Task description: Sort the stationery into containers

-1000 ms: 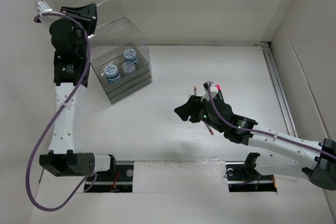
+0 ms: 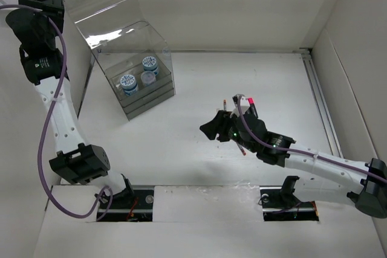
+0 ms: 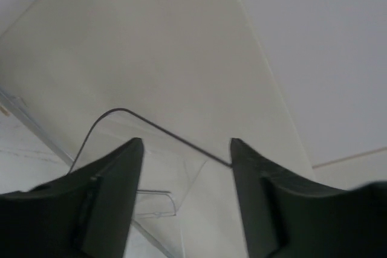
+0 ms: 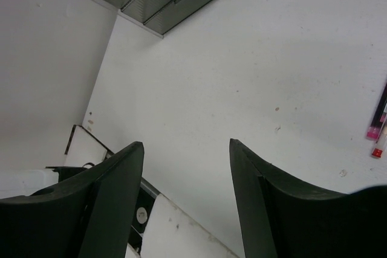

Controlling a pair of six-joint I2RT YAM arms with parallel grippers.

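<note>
My left gripper (image 2: 45, 10) is raised at the upper left, beside the clear lid (image 2: 103, 10) of the container. Its fingers (image 3: 109, 191) stand apart with only the lid's edge and wall seen beyond. The grey tiered container (image 2: 148, 102) holds two blue-labelled tubs (image 2: 129, 83) and a translucent piece (image 2: 147, 78). My right gripper (image 2: 214, 126) hangs over the table right of centre, open and empty. Beside it lie pens or markers (image 2: 240, 148), partly hidden by the arm; in the right wrist view a pink-ended marker (image 4: 373, 130) and a red-ended one (image 4: 379, 149) show.
White walls (image 2: 357, 77) close in the table (image 2: 193, 83) at back and sides, with a metal rail along the right edge. The table's middle, between container and right gripper, is clear.
My left arm has swung leftward, away from above the container toward the left wall. My right arm and the objects on the table look unchanged.
</note>
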